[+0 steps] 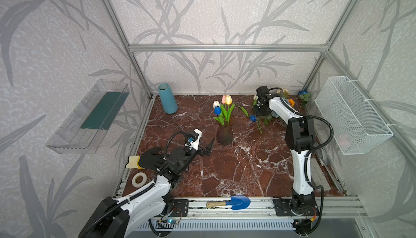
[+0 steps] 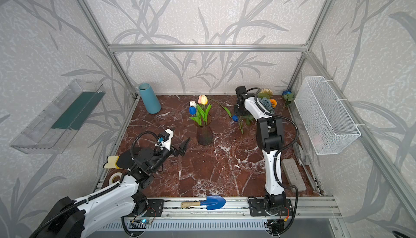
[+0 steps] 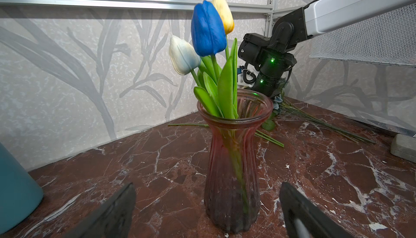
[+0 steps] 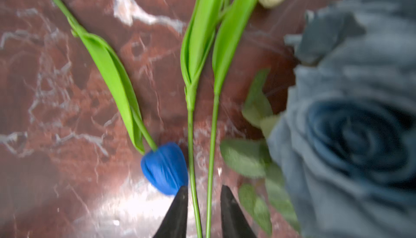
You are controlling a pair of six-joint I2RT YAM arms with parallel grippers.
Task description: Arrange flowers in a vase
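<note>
Tulips in white, blue, pink and yellow stand in a reddish glass vase at the table's middle. My left gripper is open just in front and left of the vase, empty. Over the loose flowers at the back right, my right gripper points down, open, with two green tulip stems between or below its fingers. A blue tulip lies beside them; a grey-blue rose is close on the right.
A blue vase stands back left. Tape, a glove and a trowel lie near the front. Wire baskets hang on both sides. The front middle of the table is clear.
</note>
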